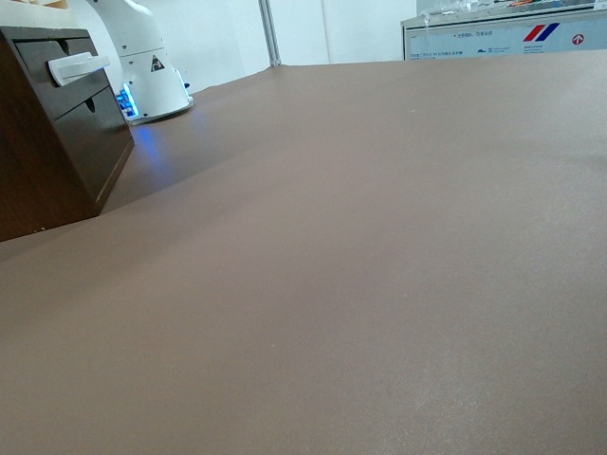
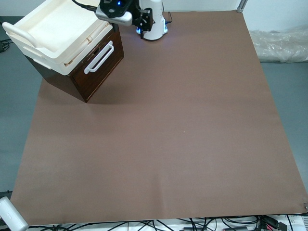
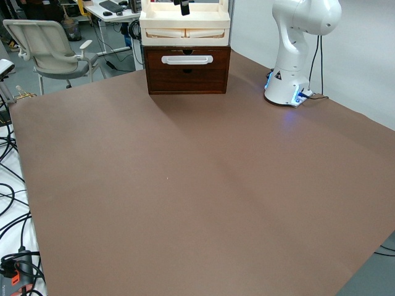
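Observation:
A wooden drawer cabinet (image 2: 77,79) with a white bar handle (image 3: 187,60) stands at the back of the table, a white plastic container (image 2: 57,29) on top. My gripper (image 2: 141,30) hangs beside the container and above the cabinet's far end in the left view; in the right view only its dark tip shows over the container (image 3: 185,24). Whether it is open or shut is unclear. The top view shows the cabinet's front (image 1: 81,123) but not the gripper.
The brown tabletop (image 2: 168,134) is bare across the middle and front. The white arm base (image 3: 286,86) stands beside the cabinet. Cables (image 2: 226,222) run along the table's edge.

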